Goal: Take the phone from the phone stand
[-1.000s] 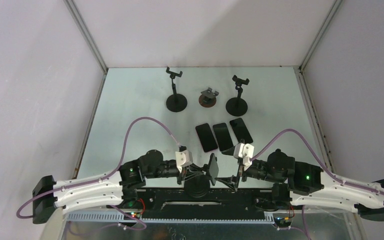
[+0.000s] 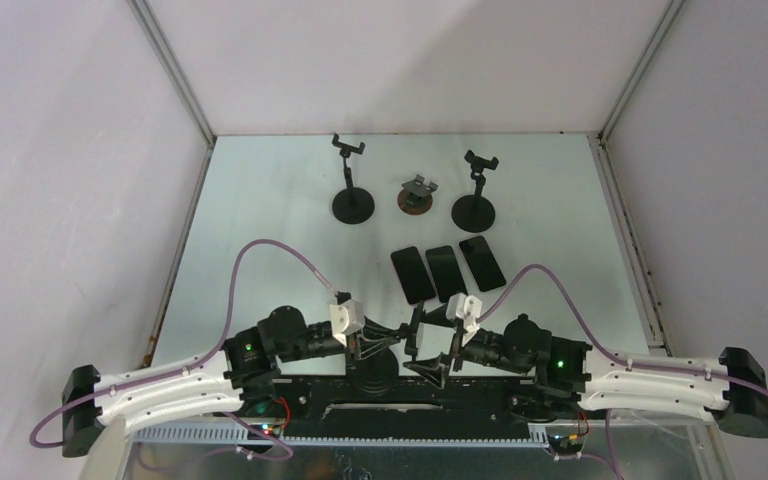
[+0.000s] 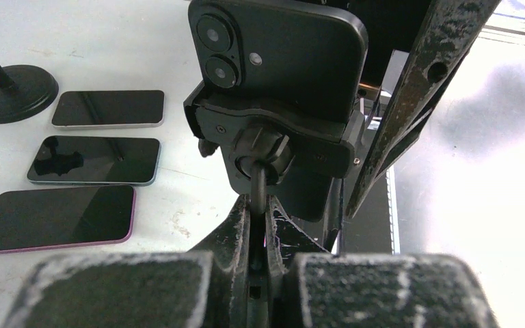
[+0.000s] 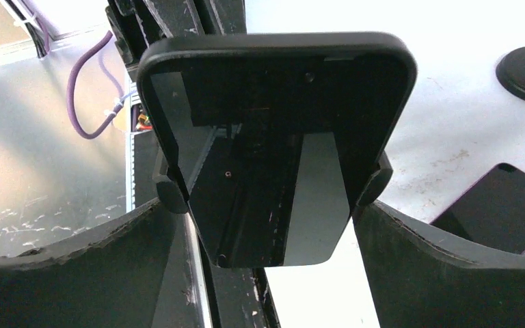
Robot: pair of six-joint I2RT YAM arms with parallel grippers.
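The phone [image 3: 284, 61], dark with two camera lenses on its back, rests in the clamp of a black phone stand [image 3: 277, 130]. My left gripper is shut on the stand's thin stem, just below the clamp. In the right wrist view the phone's glossy screen [image 4: 260, 164] faces me. My right gripper is open, with the phone between its spread fingers; whether they touch it I cannot tell. From above, the stand's round base [image 2: 373, 372] hangs over the table's front edge, under the left gripper.
Three dark phones [image 2: 444, 270] lie side by side on the white table [image 2: 280, 220]. Behind them are two tall black stands [image 2: 353, 205] [image 2: 473, 213] and a low brown-based holder [image 2: 416, 197]. The table's left part is clear.
My left gripper has moved left with the stand and phone. The right gripper has also shifted left, closing the distance, and its open fingers now reach around the phone.
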